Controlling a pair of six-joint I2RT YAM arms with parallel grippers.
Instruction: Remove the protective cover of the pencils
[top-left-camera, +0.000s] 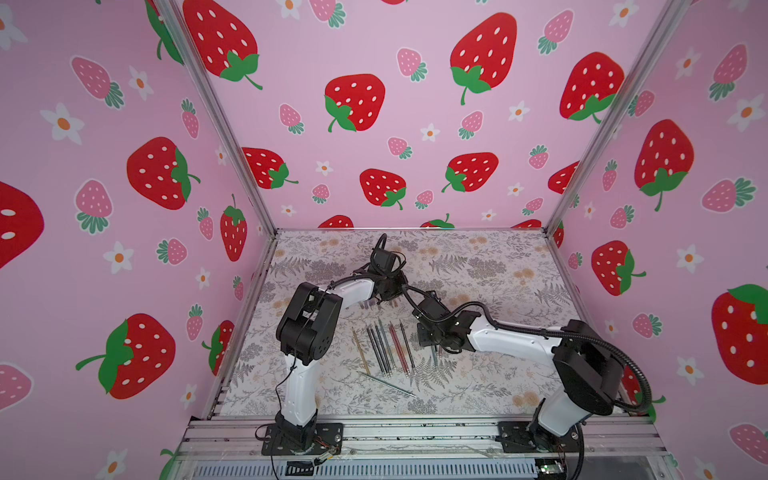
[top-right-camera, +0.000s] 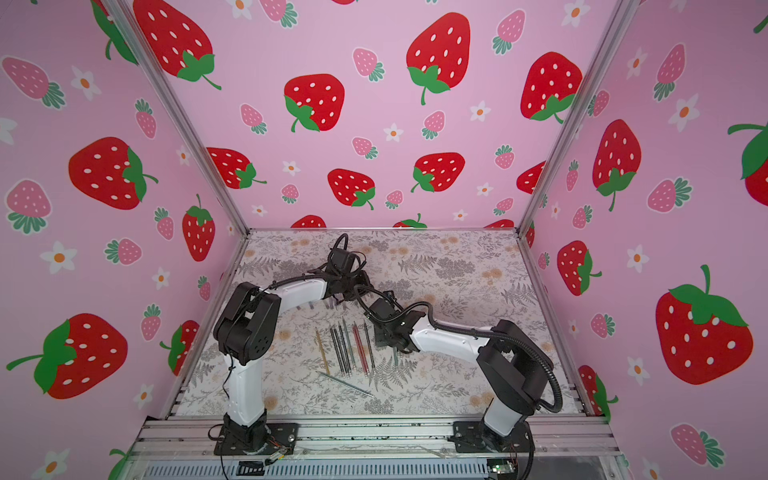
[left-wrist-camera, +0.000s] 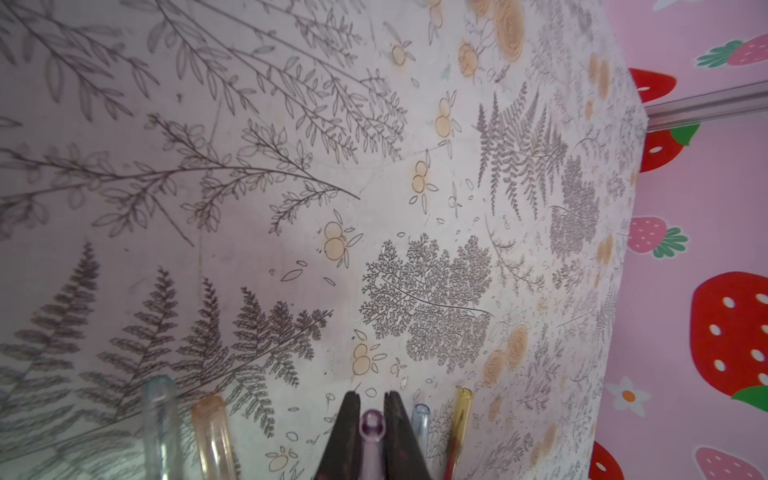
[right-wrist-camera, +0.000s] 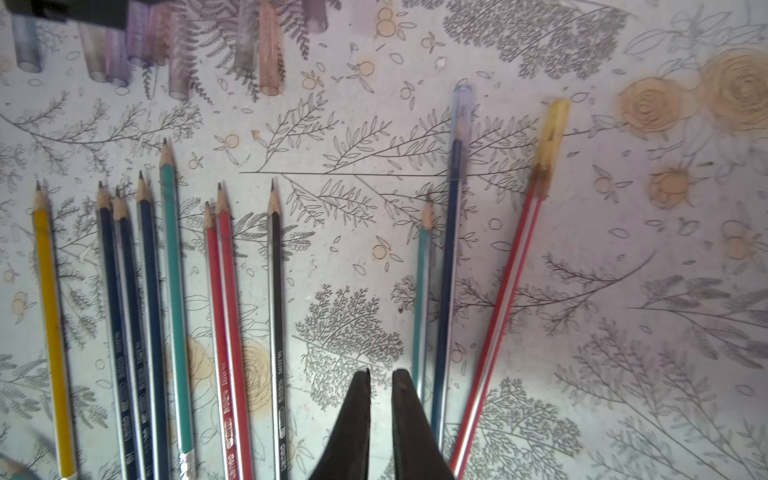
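My left gripper is shut on a clear purplish pencil cover (left-wrist-camera: 371, 425), low over the table. My right gripper stands partly open, with a visible gap and nothing held between its fingertips. Beyond its tips, at the right, lie a blue pencil (right-wrist-camera: 445, 296) under a clear bluish cover (right-wrist-camera: 462, 108) and a red pencil (right-wrist-camera: 500, 320) under a yellow cover (right-wrist-camera: 553, 132). Beside them is a bare-tipped teal pencil (right-wrist-camera: 422, 280). Several uncovered pencils, including a yellow one (right-wrist-camera: 53, 320) and a black one (right-wrist-camera: 277, 304), lie at the left.
Loose clear covers, one of them orange (right-wrist-camera: 269, 56), lie in a group behind the uncovered pencils. A single greenish pencil (top-left-camera: 388, 385) lies diagonally in front of the uncovered pencils. The table's back right is free. My two grippers are close together mid-table.
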